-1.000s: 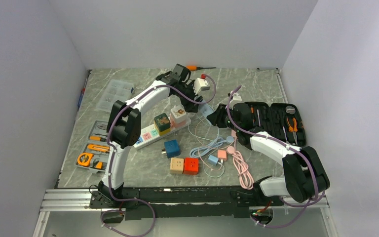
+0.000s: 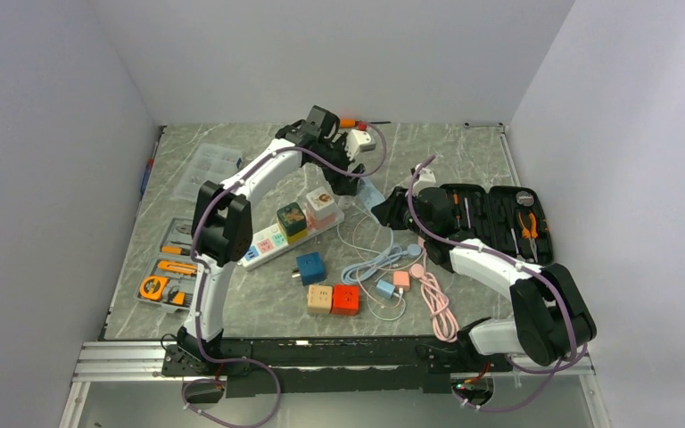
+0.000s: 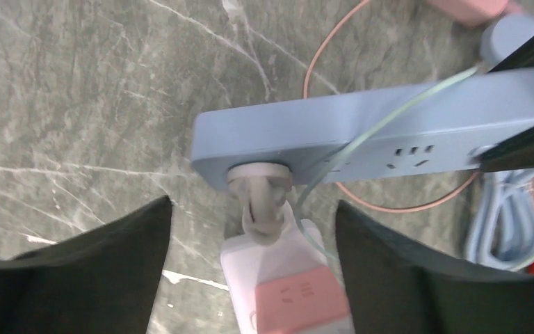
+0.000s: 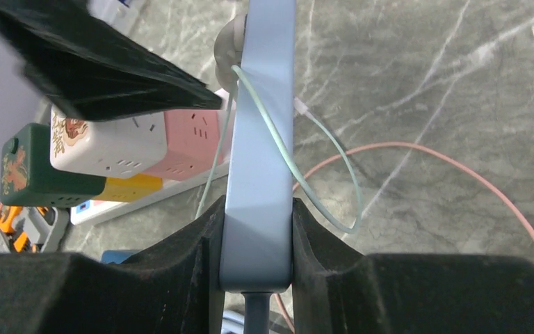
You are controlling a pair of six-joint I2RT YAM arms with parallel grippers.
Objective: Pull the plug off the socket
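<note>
A light blue power strip [image 3: 361, 122] is raised above the table, with my right gripper shut on one end of it. A grey plug [image 3: 264, 209] sits against the strip's underside near its far end. My left gripper stands open around the plug's area, its blurred fingers apart on either side, none visibly touching it. A pale cable hangs across the strip. In the top view both grippers meet at the strip [image 2: 367, 198] in the upper middle of the table.
A white strip with stacked cube adapters [image 2: 263, 245] lies left of centre. Blue and pink cables, cube adapters [image 2: 345, 300] and chargers lie in front. Tool cases [image 2: 526, 227] stand right and left. The back right table is fairly clear.
My left arm has shifted slightly toward the back and left in the top view. The right arm and the strip's held end have barely moved.
</note>
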